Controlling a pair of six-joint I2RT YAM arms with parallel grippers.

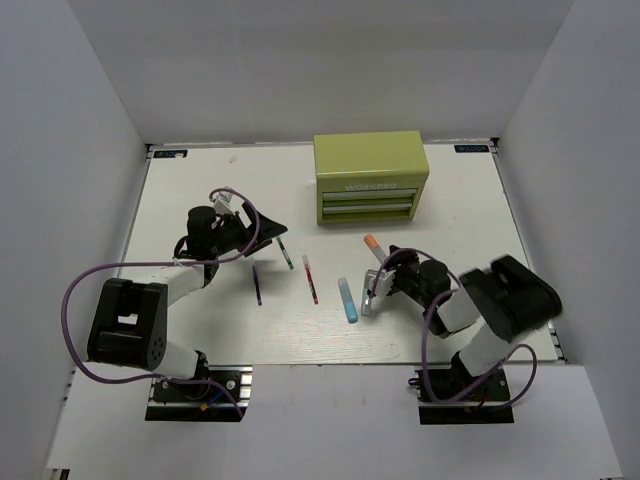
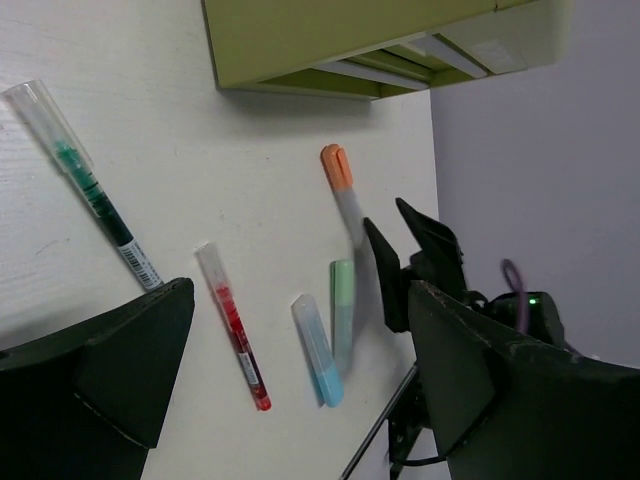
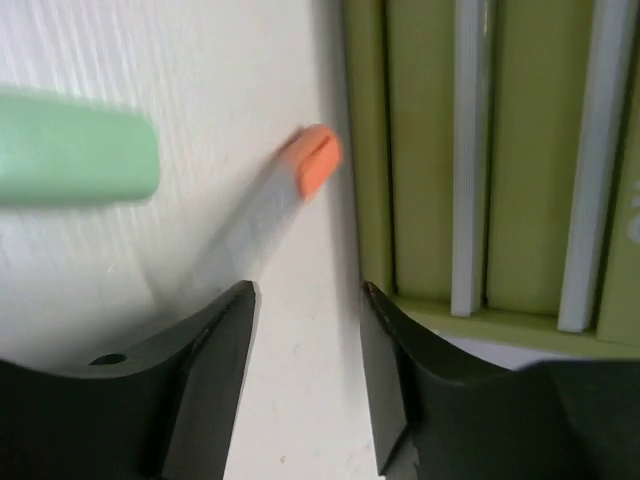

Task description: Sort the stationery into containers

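On the white table lie a green-capped pen point(image 1: 284, 252), a dark blue pen point(image 1: 257, 284) and a red pen point(image 1: 310, 281). Right of them are a light-blue marker point(image 1: 347, 300), a green-ended one point(image 2: 343, 310) and an orange-ended one point(image 1: 373, 246). My left gripper point(image 1: 263, 225) is open above the table near the green pen, empty. Over the right-hand items hangs my right gripper, its fingers apart and nothing between them; the orange-ended item point(image 3: 312, 160) and the green end point(image 3: 80, 150) show ahead of it, blurred. In the top view it partly covers the green-ended item.
A green WORKPRO box point(image 1: 370, 165) with closed drawers facing front stands at the back, right of the middle. Bare table point(image 1: 230, 180) extends at the back left and along the front edge.
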